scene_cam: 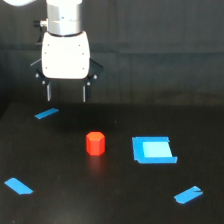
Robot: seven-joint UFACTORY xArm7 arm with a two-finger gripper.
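Observation:
A red block (96, 144) with a six-sided outline rests on the black table, near the middle of the camera view. High above and behind it, to the upper left, hangs my gripper (67, 97) at the end of the white arm. Its two thin dark fingers point down and stand well apart, with nothing seen between them. To the right of the red block lies a pale square (157, 149) framed by blue tape (139, 158).
Strips of blue tape mark the table: one at the back left (47, 113), one at the front left (18, 186) and one at the front right (188, 195). A dark curtain (150, 50) hangs behind. The table between these things is bare.

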